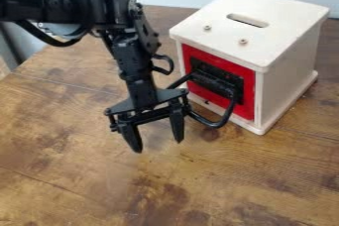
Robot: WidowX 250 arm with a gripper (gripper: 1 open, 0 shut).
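My black gripper (155,134) hangs pointing down over the wooden table, left of and in front of a pale wooden box (284,66). Its two fingers stand apart with bare tabletop visible between them. The box has a slot (249,20) and two small screws on top, and a red front panel (244,121) with a black fitting. A black loop-shaped piece reaches from that front toward my gripper; whether they touch I cannot tell.
The brown tabletop (79,190) is clear in front and to the left. A pale wall shows behind the table's back left edge.
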